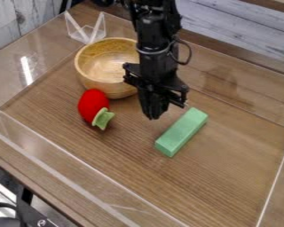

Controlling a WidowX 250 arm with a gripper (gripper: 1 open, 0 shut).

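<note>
My black gripper (154,105) hangs over the wooden table, between a red object with a green tip (93,104) on its left and a green rectangular block (181,132) on its lower right. I cannot tell how far apart its fingers are or whether anything is between them. A tan bowl (97,62) sits behind it on the left, partly hidden by the arm.
A clear plastic bag or holder (86,25) lies at the back left. The front and right of the table (204,186) are bare, and a black cable curves at the lower left edge.
</note>
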